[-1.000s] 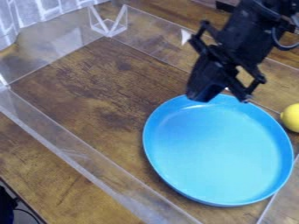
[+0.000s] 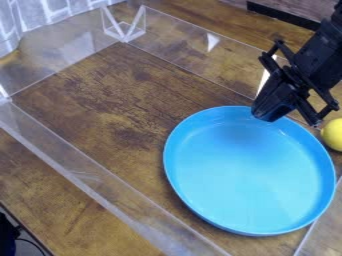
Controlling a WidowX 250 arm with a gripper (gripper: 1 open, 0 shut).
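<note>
The black gripper (image 2: 271,105) is at the upper right, its fingers pointing down over the back rim of a large blue plate (image 2: 247,178). Its tips look close together, with nothing visible between them. A yellow round object (image 2: 333,134) sits at the right edge, beside the plate and partly out of frame.
A clear plastic barrier (image 2: 87,180) runs around the wooden surface (image 2: 100,95). The wood left of the plate is bare. Dark cables show at the lower left corner.
The gripper has shifted right and slightly down compared with about a second ago. The plate and yellow object have stayed in place.
</note>
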